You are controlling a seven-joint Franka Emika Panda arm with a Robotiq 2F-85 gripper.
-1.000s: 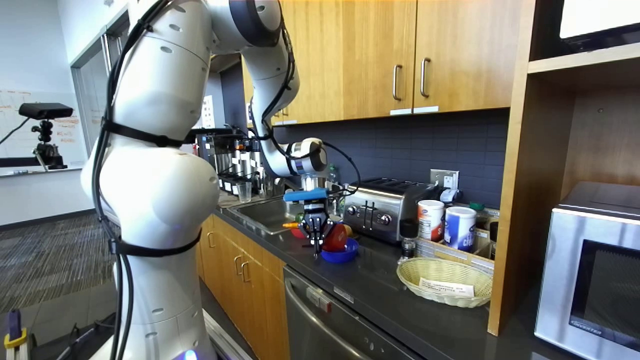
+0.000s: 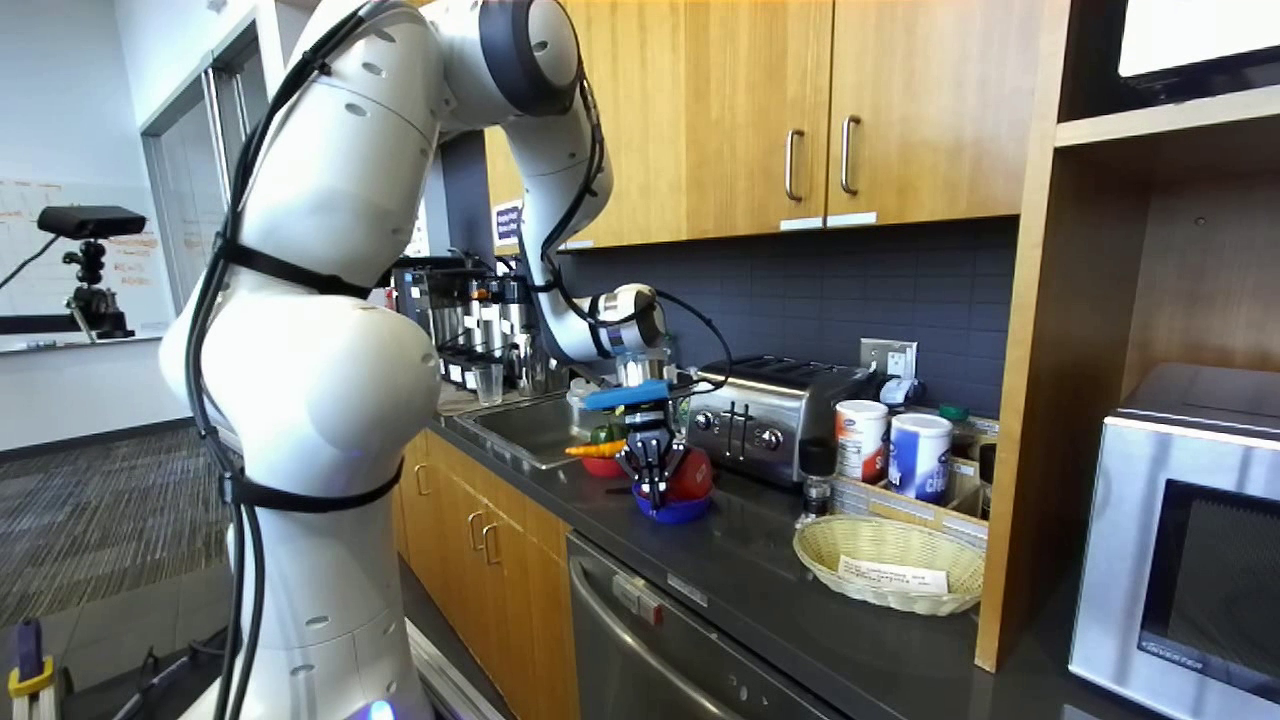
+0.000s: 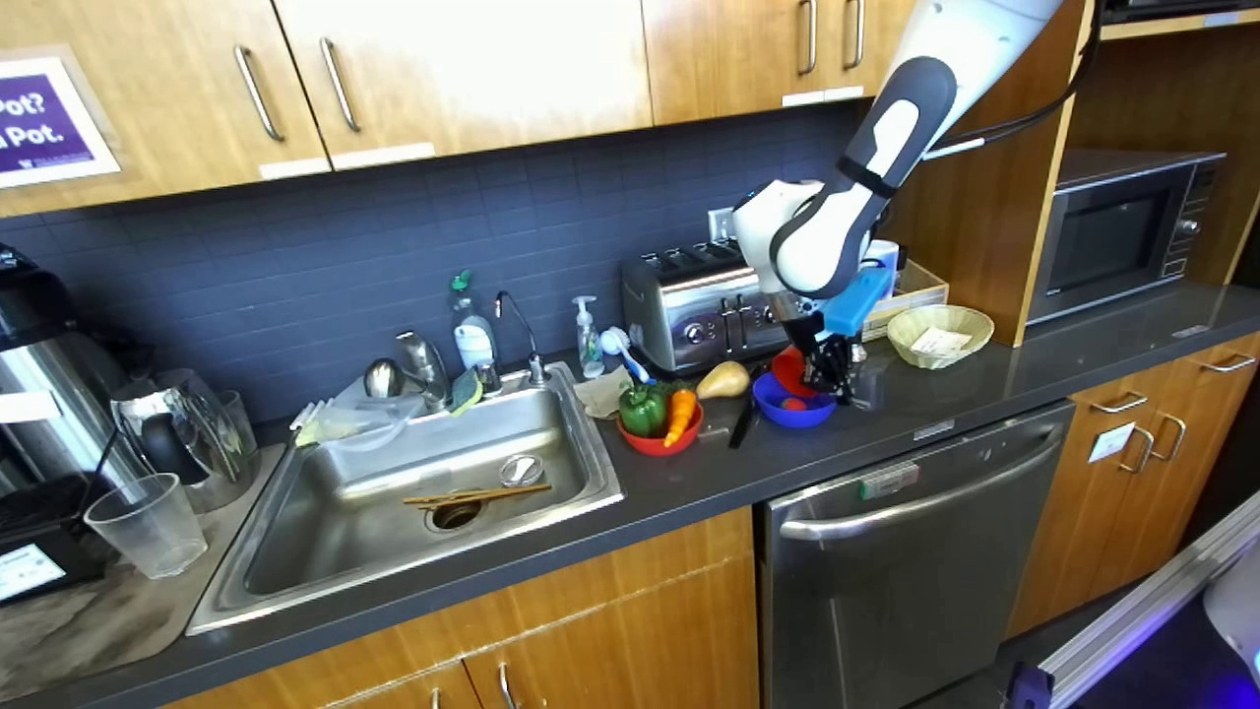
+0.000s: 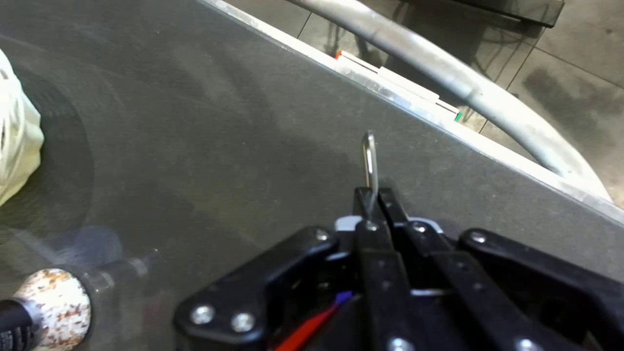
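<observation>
My gripper (image 2: 655,496) points down at the blue bowl (image 2: 679,512) on the counter, its fingers shut on the red bowl (image 2: 692,475). In exterior view 2 the red bowl (image 3: 790,370) is steeply tilted above and partly within the blue bowl (image 3: 808,418), beside my gripper (image 3: 844,380). A small red item (image 3: 793,404) lies inside the blue one. From the wrist, the closed fingers of the gripper hide most of both bowls; only a strip of red bowl (image 4: 305,329) shows. A thin metal loop (image 4: 370,157) sticks out at the fingertips.
Left of the blue bowl stand a black-handled knife (image 3: 741,423), a pear-like yellow item (image 3: 723,379) and another red bowl (image 3: 652,445) with a pepper and carrot. Behind is the toaster (image 2: 768,414). To the right are a spice grinder (image 2: 817,478) and a wicker basket (image 2: 828,547).
The gripper has shifted slightly right and lower in exterior view 1, over the blue bowl. The tilted red bowl has moved right along with it; the blue bowl is roughly where it was.
</observation>
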